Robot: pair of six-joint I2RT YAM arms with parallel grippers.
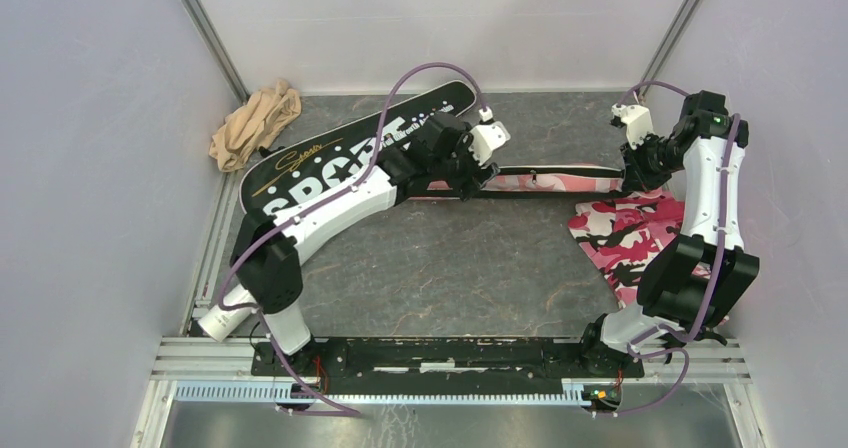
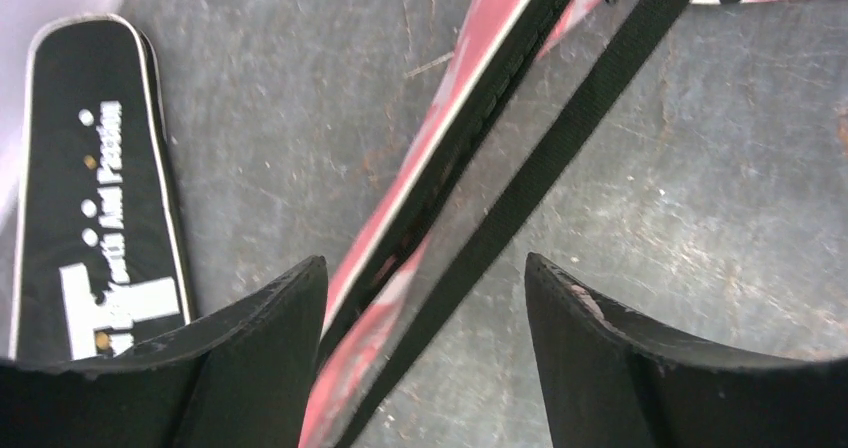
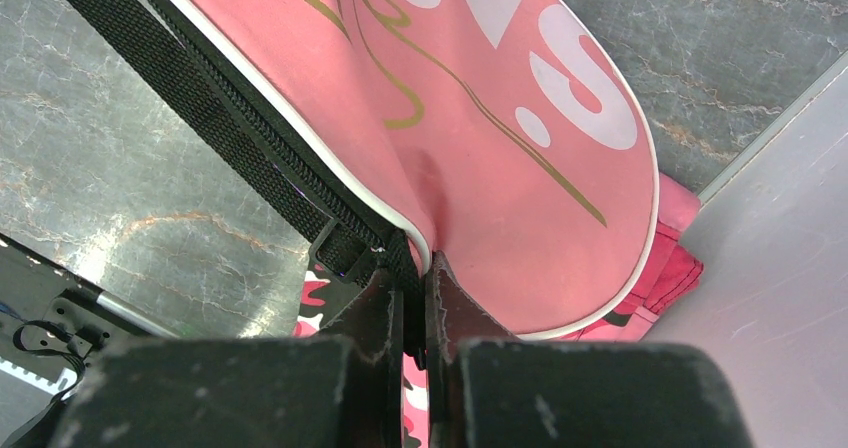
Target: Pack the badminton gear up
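A pink racket bag (image 1: 570,181) with black edging lies lengthwise across the middle of the table, its zipper tape (image 2: 440,183) and a loose black strap (image 2: 530,183) side by side. My right gripper is shut on the bag's black corner where zipper and strap meet. Over the bag's left part hangs my left gripper, open, with bag and strap passing below between its fingers, apparently not gripped. Behind the left arm lies a black bag (image 1: 300,173) with white "SPORT" lettering, partly covered by that arm.
Pink camouflage cloth (image 1: 635,238) spreads under the right arm. A beige cloth (image 1: 255,123) lies at the back left, and a white tube (image 1: 228,313) at the front left, partly behind the left arm. The front middle of the table (image 1: 450,278) is bare.
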